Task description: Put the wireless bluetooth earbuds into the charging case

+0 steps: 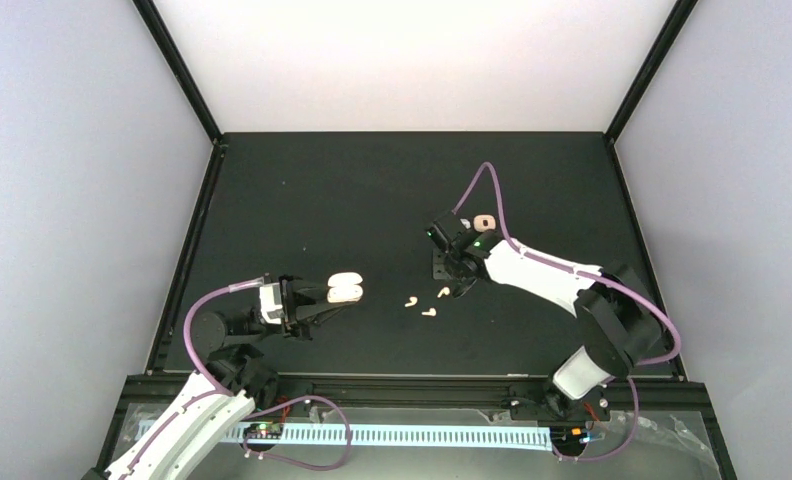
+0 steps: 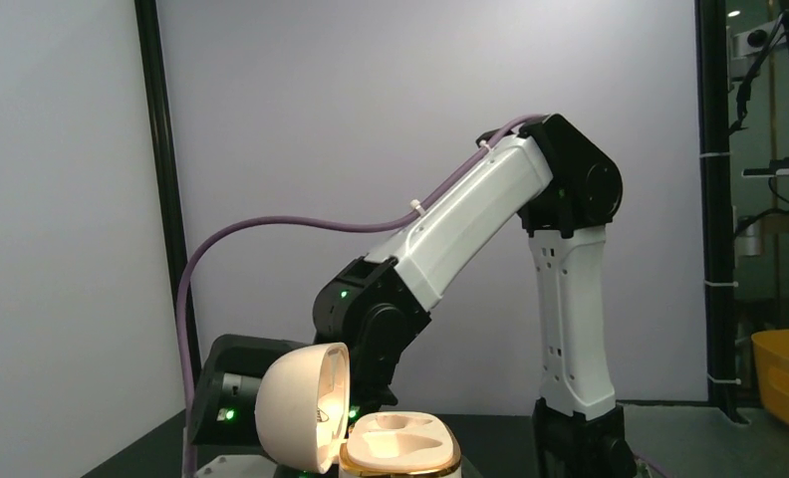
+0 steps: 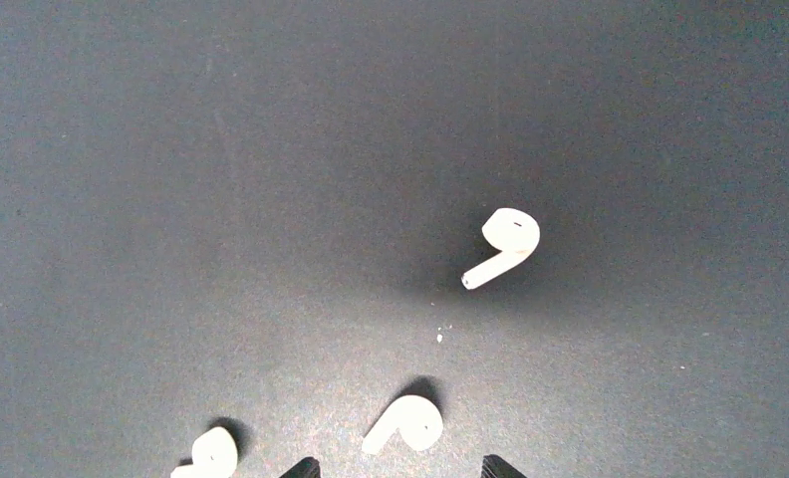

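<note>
In the top view my left gripper (image 1: 322, 305) is shut on the white charging case (image 1: 344, 291), whose lid is open; the left wrist view shows its lid (image 2: 291, 408) and empty-looking slots (image 2: 395, 438). My right gripper stands open, fingertips at the bottom of the right wrist view, over the table near three loose white earbuds: one farther (image 3: 510, 234), one at lower middle (image 3: 420, 426) and one at lower left (image 3: 213, 453), partly cut off by the edge.
A small beige object (image 1: 484, 222) lies just behind the right arm. The dark table (image 1: 322, 200) is clear at the back and left. The frame's black rails border it.
</note>
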